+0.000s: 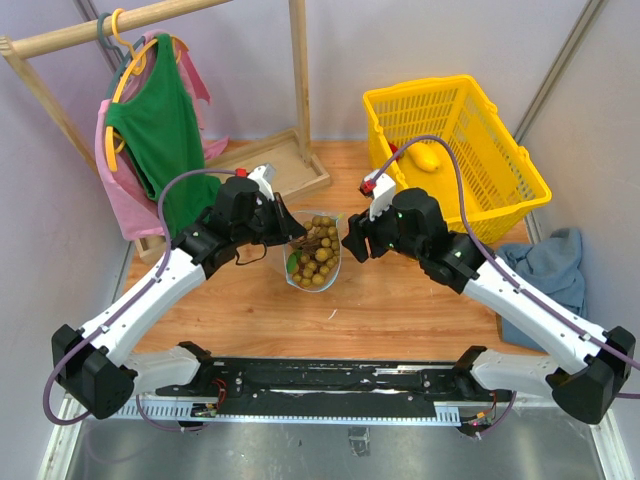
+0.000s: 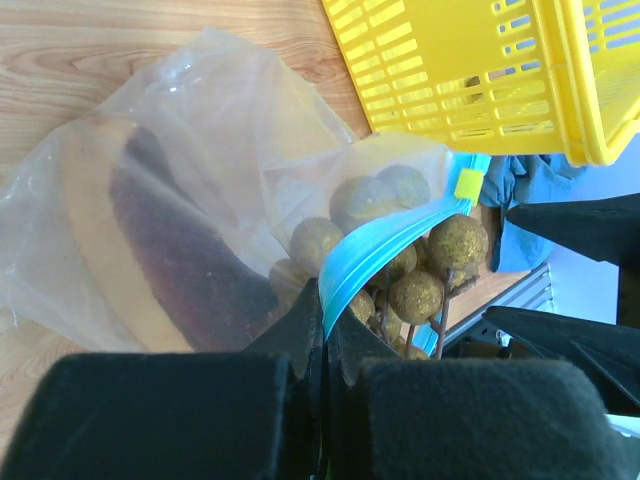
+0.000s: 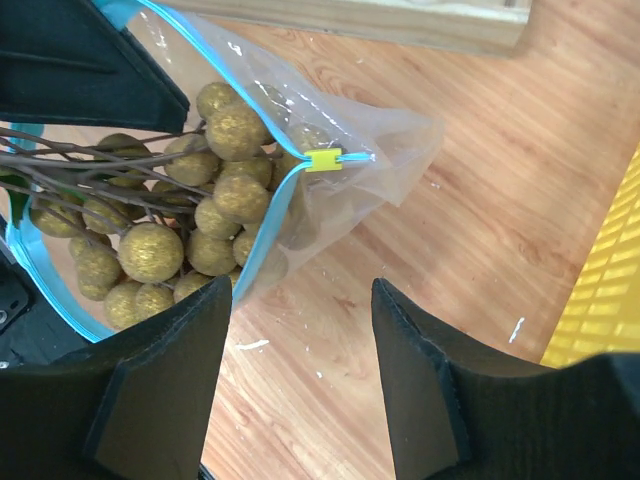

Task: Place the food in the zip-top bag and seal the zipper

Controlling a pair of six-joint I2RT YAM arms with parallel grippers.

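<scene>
The clear zip bag (image 1: 328,284) stands on the table between my arms, its blue-edged mouth gaping. Inside lies a bunch of brown round fruit on dark stems; a dark purple item (image 2: 180,225) also shows through the plastic in the left wrist view. My left gripper is shut on the bag's blue rim. The yellow slider (image 3: 323,160) sits at one end of the zipper. Right of the bag, my right gripper is part open, apart from it, with only table visible between its fingers.
A yellow basket (image 1: 500,192) holding a yellow item (image 1: 424,156) and something red stands at the back right. Beside it lies a blue cloth (image 1: 548,270). A wooden rack with hanging clothes (image 1: 160,135) is at the left. The front table is clear.
</scene>
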